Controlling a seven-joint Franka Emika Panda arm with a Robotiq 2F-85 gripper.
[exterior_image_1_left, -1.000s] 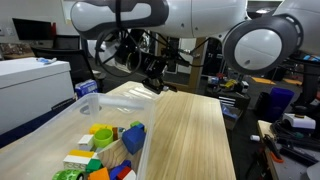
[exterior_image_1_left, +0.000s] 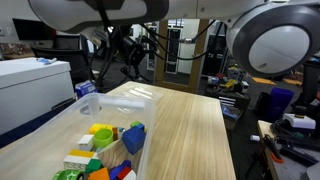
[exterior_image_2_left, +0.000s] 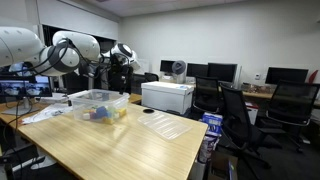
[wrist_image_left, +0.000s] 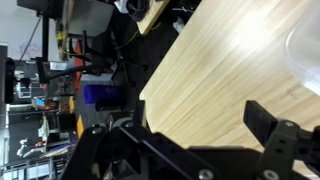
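My gripper is open, with bare table between its fingers in the wrist view. In exterior view 1 its dark body (exterior_image_1_left: 128, 58) hangs above the table, beyond the clear plastic bin (exterior_image_1_left: 148, 142). Colourful blocks fill part of that bin, among them a green cup-like piece (exterior_image_1_left: 103, 138), a blue block (exterior_image_1_left: 133, 138) and an orange block (exterior_image_1_left: 99, 174). Exterior view 2 shows the same bin (exterior_image_2_left: 92, 97) at the table's left part. A clear flat sheet or lid (exterior_image_2_left: 172, 125) lies on the wood.
The wooden table (exterior_image_1_left: 190, 135) is bare right of the bin. A white cabinet (exterior_image_2_left: 167, 96) stands behind it, with a blue-and-white box (exterior_image_2_left: 212, 130) at the table's side. Office chairs (exterior_image_2_left: 255, 120) surround the far side.
In exterior view 1 my gripper has moved left and slightly up over the last second. The bin and its blocks have stayed in place.
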